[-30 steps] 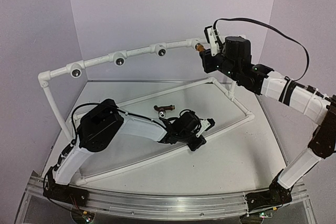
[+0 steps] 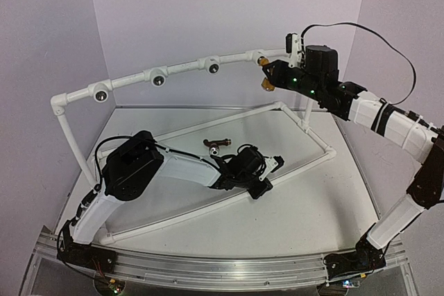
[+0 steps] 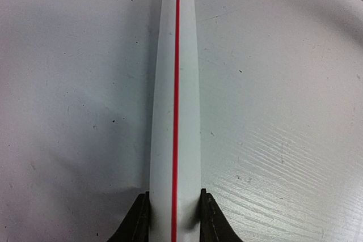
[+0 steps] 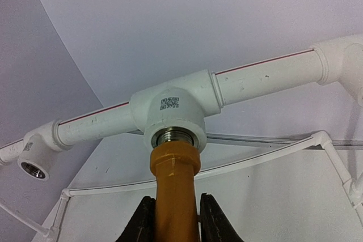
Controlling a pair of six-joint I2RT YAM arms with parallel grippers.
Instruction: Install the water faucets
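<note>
At the right end of the raised white pipe, an orange faucet has its threaded end at the tee opening. Bright metal threads show between faucet body and tee; how deep they sit is hidden. My right gripper is shut on the faucet, one finger along each side. Low on the frame, my left gripper is shut on the red-striped front white pipe. Another faucet, brownish, lies on the board behind the left arm.
Three more tee sockets along the upper pipe are empty, facing forward. The lower pipe frame rests on the white board. Clear board lies at the front right.
The left arm and the loose faucet stay put.
</note>
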